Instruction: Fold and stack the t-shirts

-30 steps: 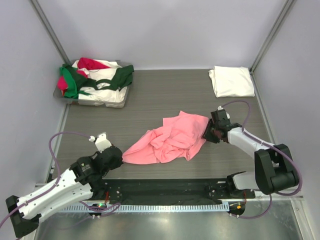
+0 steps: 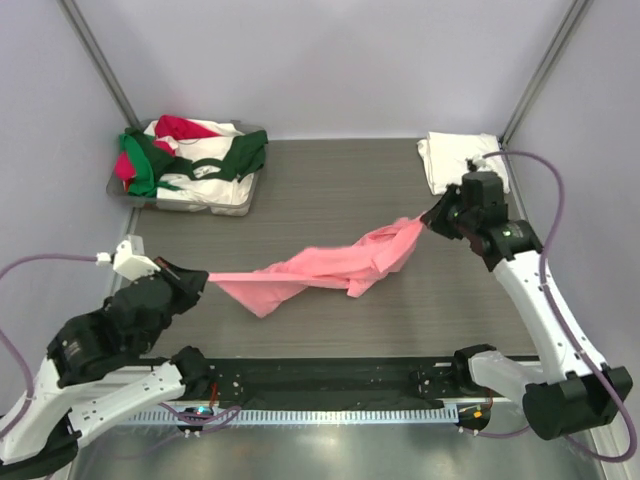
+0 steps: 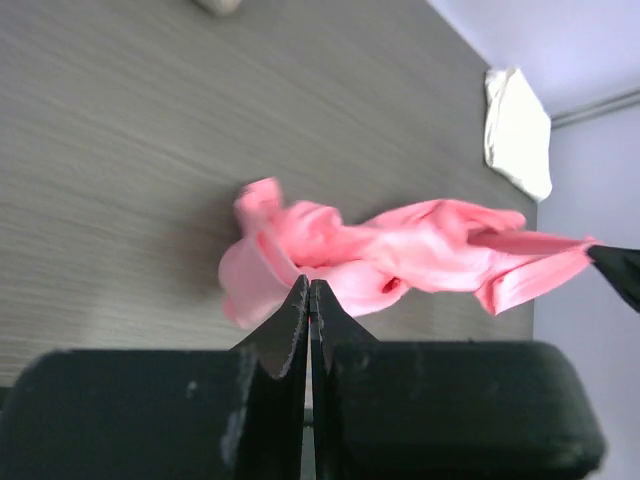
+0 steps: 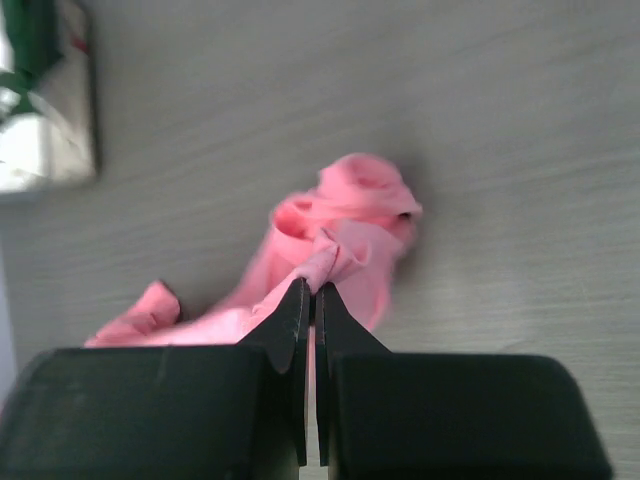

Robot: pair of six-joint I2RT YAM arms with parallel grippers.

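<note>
A pink t-shirt [image 2: 335,264] stretches between my two arms in the top view, bunched and hanging above the table. At its left end my left gripper [image 2: 206,275] is shut, with the cloth's narrow end running to its tips. The right end is pinched by my right gripper [image 2: 424,220], shut on the fabric. In the right wrist view the pink cloth [image 4: 330,250] runs up to the shut fingertips. Beyond the shut tips in the left wrist view, the pink cloth [image 3: 350,250] spreads toward the right gripper. A folded white cloth [image 2: 450,160] lies at the back right.
A clear bin [image 2: 230,207] at the back left holds green, red and white garments [image 2: 190,160]. The grey table [image 2: 330,190] is bare between bin and white cloth. Walls [image 2: 580,200] close in the sides and back.
Both arms have risen and moved apart, the left going left and back. The pink shirt, earlier spread on the table, is now pulled up into a narrow stretched band.
</note>
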